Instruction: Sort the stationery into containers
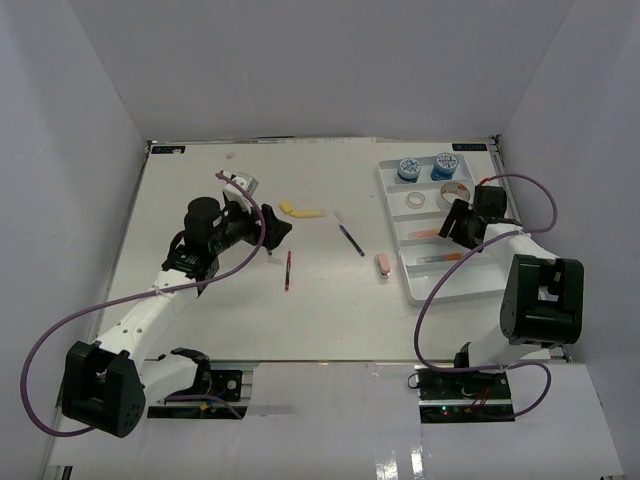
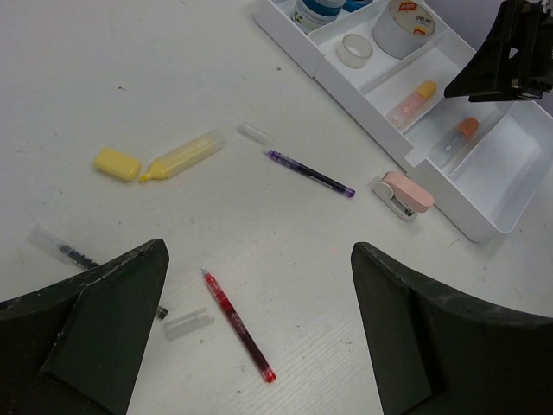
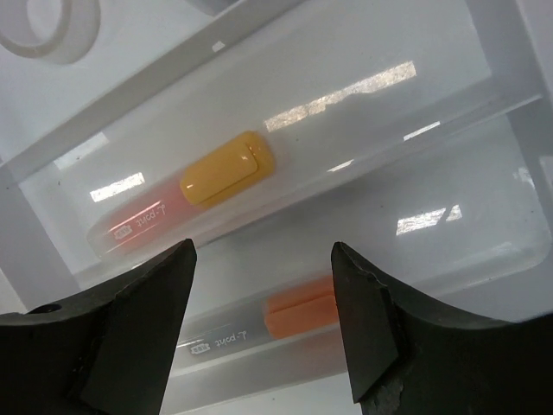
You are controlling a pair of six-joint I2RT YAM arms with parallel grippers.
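Observation:
A white divided container (image 1: 450, 285) holds a yellow-capped highlighter (image 3: 226, 169) and an orange-capped one (image 3: 302, 307) in separate compartments. My right gripper (image 1: 458, 222) hangs over them, fingers apart, nothing visibly between them. My left gripper (image 1: 262, 225) is open over the table's left middle. Below it lie a red pen (image 2: 238, 324), a black pen (image 2: 82, 259) and a loose clear cap (image 2: 188, 324). A yellow highlighter (image 2: 186, 158) with its cap off (image 2: 117, 162), a purple pen (image 2: 309, 173) and a pink stapler (image 2: 406, 192) lie outside the container.
The container's back compartments hold blue jars (image 1: 445, 166), a tape roll (image 2: 404, 28) and a clear ring (image 2: 354, 50). The table (image 1: 330, 310) is clear at the front middle. Walls stand left, right and behind.

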